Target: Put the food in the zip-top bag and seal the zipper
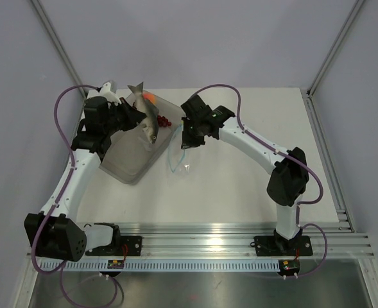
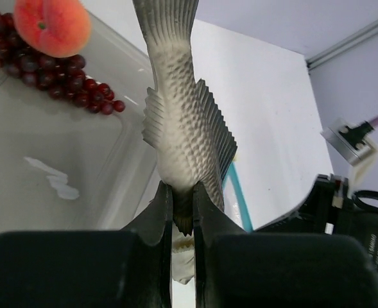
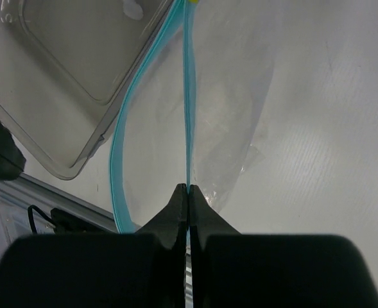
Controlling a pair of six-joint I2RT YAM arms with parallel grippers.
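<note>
A silver fish (image 1: 149, 115) hangs from my left gripper (image 1: 137, 114), which is shut on it above the grey bin; the left wrist view shows the fish (image 2: 179, 115) upright between the fingers. My right gripper (image 1: 185, 144) is shut on the zip top bag (image 1: 179, 163), a thin clear bag with blue zipper strips, held beside the bin's right edge. In the right wrist view one strip (image 3: 189, 96) runs into the fingertips and the other (image 3: 121, 160) bows away, so the bag's mouth appears partly open.
In the bin (image 1: 121, 167) lie a peach (image 2: 51, 22) and red grapes (image 2: 54, 80). The white table (image 1: 253, 186) is clear to the right and in front.
</note>
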